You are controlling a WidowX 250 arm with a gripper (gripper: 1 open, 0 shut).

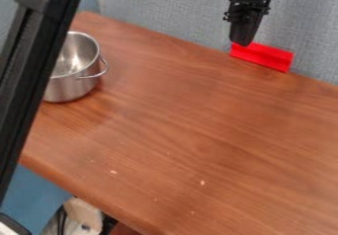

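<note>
My black gripper [243, 32] hangs at the top of the view, pointing down, just over the left part of a red object [268, 57] at the back edge of the table. Whether its fingers are open or shut cannot be made out. A steel pot [70, 81] with side handles stands at the left of the table, partly hidden by a black frame bar.
The wooden table [185, 150] is clear across its middle and front. A grey padded wall [185, 17] rises behind it. The black bar [34, 61] crosses the left side. Cables and clutter lie below the table's lower-left edge.
</note>
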